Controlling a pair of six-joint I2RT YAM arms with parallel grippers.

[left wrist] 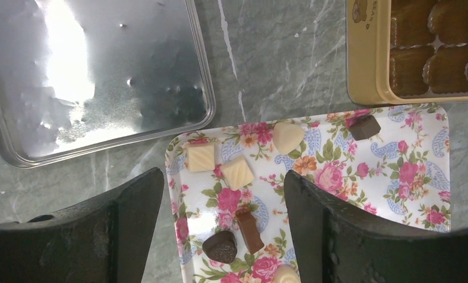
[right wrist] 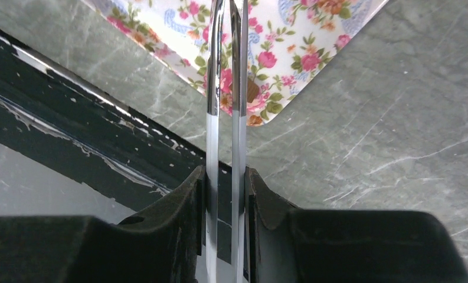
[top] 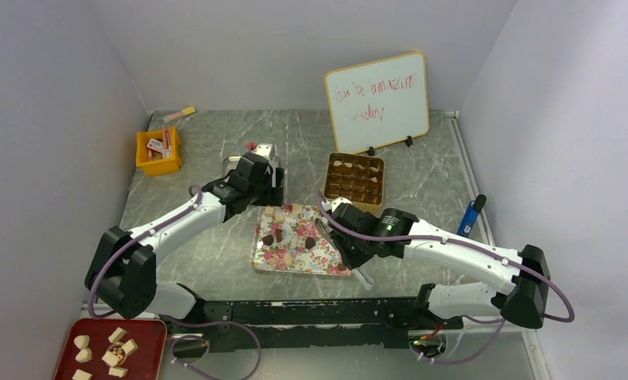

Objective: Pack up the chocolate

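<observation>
A floral tray [top: 287, 261] holds several chocolates, including a white heart [left wrist: 288, 135], a dark heart [left wrist: 219, 246] and a brown bar [left wrist: 249, 232]. The yellow box with brown compartments [top: 354, 178] stands behind its right part. My left gripper hangs open over the tray's left rear, nothing between its fingers. My right gripper, carrying long metal tongs [right wrist: 238, 147], is over the tray's front right; a small brown chocolate [right wrist: 252, 89] lies beside the tongs. The two tong strips are close together; whether anything is between their tips is out of view.
A metal tray [left wrist: 137, 71] lies behind the floral tray's left part. An orange bin [top: 156, 162] is at back left, a whiteboard [top: 378, 103] at the back, a blue item [top: 470, 215] at the right edge. A red tray [top: 73, 352] with pale pieces is at lower left.
</observation>
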